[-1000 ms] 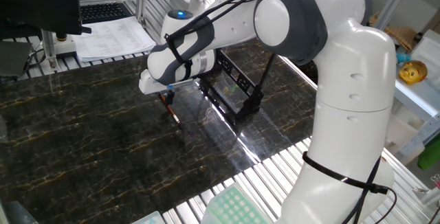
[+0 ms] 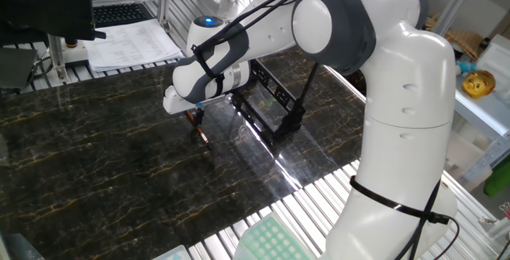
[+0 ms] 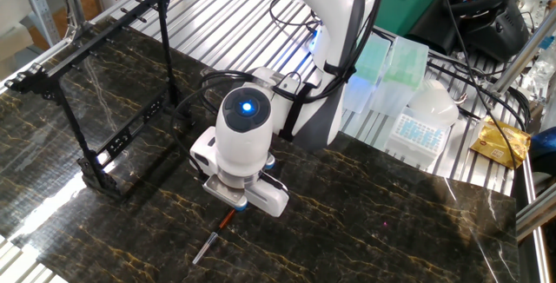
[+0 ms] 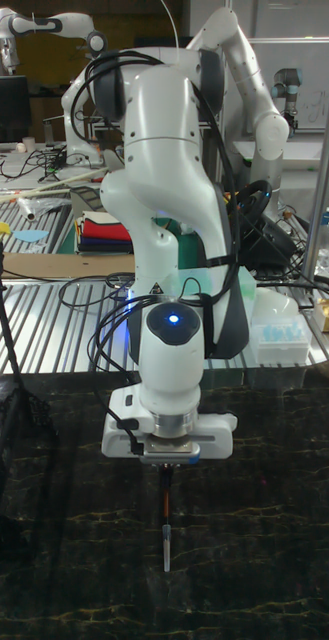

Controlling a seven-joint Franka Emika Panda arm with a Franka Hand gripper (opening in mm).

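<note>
A thin stick-like tool, brown with a pale clear tip, shows under my hand; in exterior view 1 the tool (image 2: 202, 135) slants down to the right over the dark marbled table. From above in exterior view 2, the tool (image 3: 208, 245) points toward the near side, its upper end hidden below the hand. In exterior view 3 the tool (image 4: 166, 546) runs straight toward the camera from under my gripper (image 4: 167, 476). The fingers are small and dark there, close around or over the brown part. Whether they grip it or stand apart from it is not clear.
A black open frame (image 3: 62, 101) stands on the table beside my hand. At the back right sit a white rack box (image 3: 417, 140), translucent green containers (image 3: 405, 60) and a gold packet (image 3: 501, 141). The table (image 2: 88, 172) is largely bare on the side away from the frame.
My hand has lowered slightly and shifted a little to the right in exterior view 1. The tool and the black frame look unmoved.
</note>
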